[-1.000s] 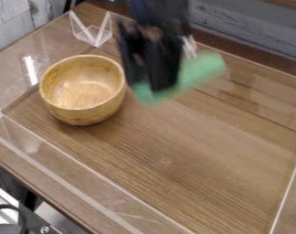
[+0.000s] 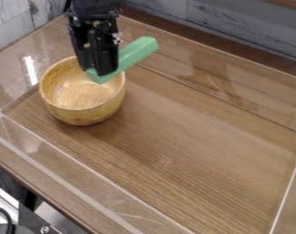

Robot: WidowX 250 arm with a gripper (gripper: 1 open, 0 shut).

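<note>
My gripper (image 2: 104,57) hangs from the top left, shut on a mint-green block (image 2: 129,57) that is held tilted. The block is over the rim of a tan round bowl (image 2: 79,101), which sits on the wooden table at the left. The black gripper body hides part of the bowl's back.
The wooden table (image 2: 199,155) is bare to the right and front of the bowl. A pale wall (image 2: 236,23) runs along the back. A dark gap with cables shows past the table's lower left edge.
The gripper with the green block has moved left from over the table to the bowl.
</note>
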